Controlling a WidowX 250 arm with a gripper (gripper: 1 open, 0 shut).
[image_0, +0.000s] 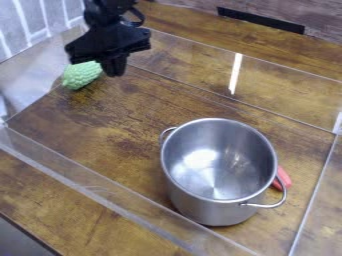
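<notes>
The black gripper (112, 52) hangs over the upper left of the wooden table, just right of and above a pale green textured object (82, 75) that lies by the clear left wall. Its fingertips look shut, and nothing shows held in them. A large steel pot (218, 170) with two handles stands at the lower right. A red object (282, 178) is partly hidden behind the pot's right side.
Clear low walls border the work area on the left, front and right. The middle of the wooden table (134, 130) is bare. A white strip (235, 73) marks the back right.
</notes>
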